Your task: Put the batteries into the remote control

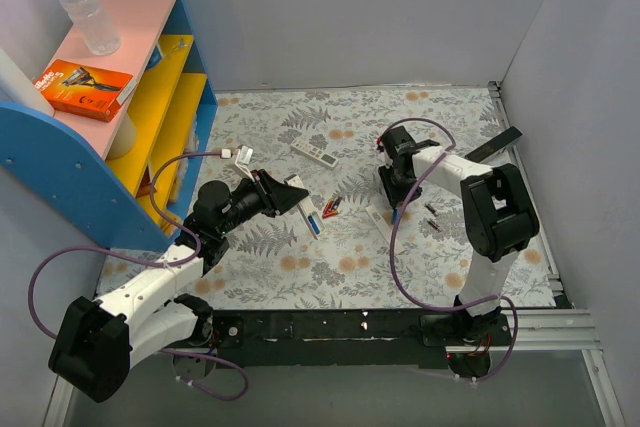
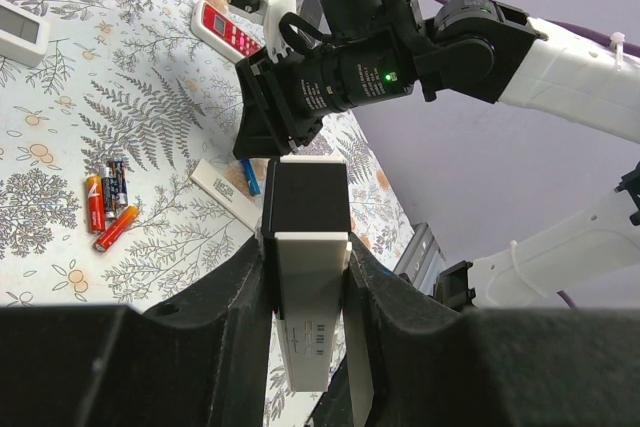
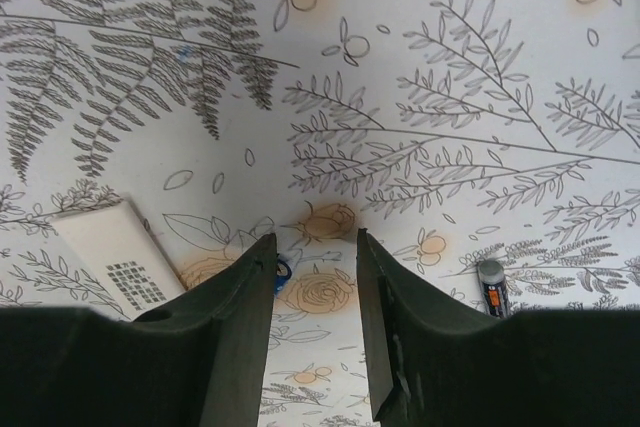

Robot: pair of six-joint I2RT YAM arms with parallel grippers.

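Note:
My left gripper (image 1: 291,197) is shut on a white remote control (image 1: 307,213), held with its open battery bay facing up and something blue showing in it. In the left wrist view the remote (image 2: 308,317) stands end-on between the fingers. My right gripper is part open just above the table, with nothing between its fingers. A blue battery (image 3: 283,272) lies by its left finger, partly hidden behind it. The white battery cover (image 3: 112,252) rests to the left of that finger. Orange and dark batteries (image 2: 108,202) lie grouped between the arms.
Another white remote (image 1: 315,154) lies at the back, a red-faced one (image 2: 222,29) beyond the right gripper. Dark batteries (image 1: 432,217) lie right of the right gripper. Shelves (image 1: 160,97) stand on the left. A purple cable (image 1: 393,262) loops near the right arm.

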